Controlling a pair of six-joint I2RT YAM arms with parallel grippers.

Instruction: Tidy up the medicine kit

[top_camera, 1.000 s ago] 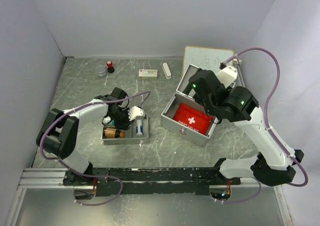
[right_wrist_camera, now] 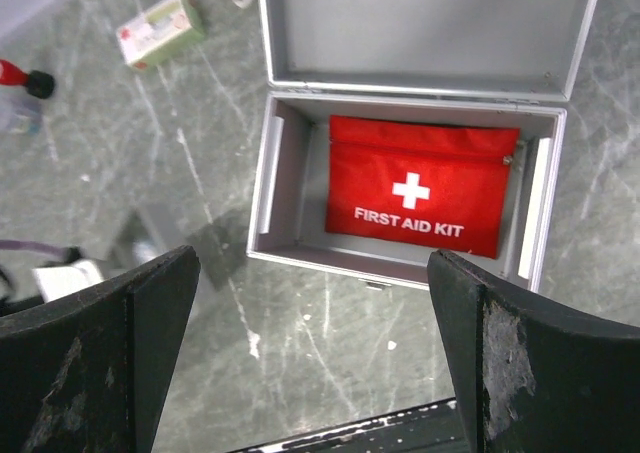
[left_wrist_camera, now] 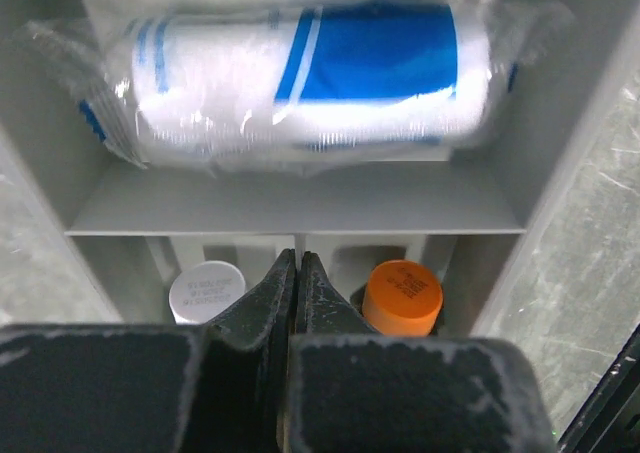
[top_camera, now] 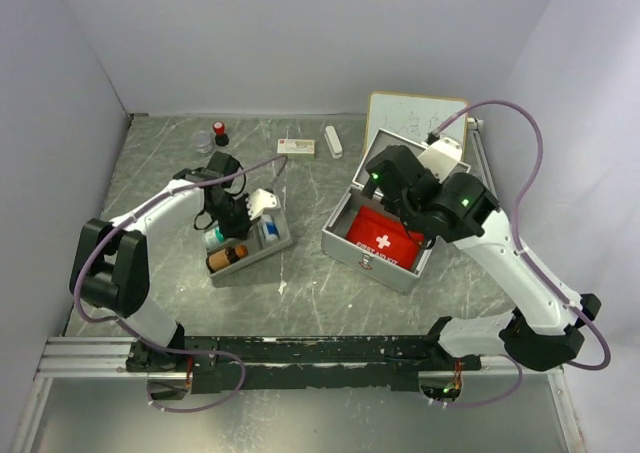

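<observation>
A grey divided tray [top_camera: 262, 261] sits at the left, turned at an angle. My left gripper is shut on the thin divider [left_wrist_camera: 300, 245] between two of its compartments. On either side of the fingers lie a white-capped bottle [left_wrist_camera: 206, 289] and an orange-capped bottle [left_wrist_camera: 404, 295]. A bandage roll in clear wrap [left_wrist_camera: 300, 78] lies in the wide compartment. At the right, a grey metal box [right_wrist_camera: 290, 173] has its lid up and a red first aid pouch [right_wrist_camera: 400, 153] inside. Above it my right gripper is open and empty.
At the back are a small carton [top_camera: 296, 147], a white stick-like item [top_camera: 333, 141], a red-and-black bottle [top_camera: 220, 133] and a clear cup [top_camera: 202, 141]. A whiteboard [top_camera: 415, 113] stands behind the box. Table is clear between tray and box.
The tray has turned and shifted slightly left and away from the front, together with my left gripper. My right arm has moved a little left and toward the front over the box.
</observation>
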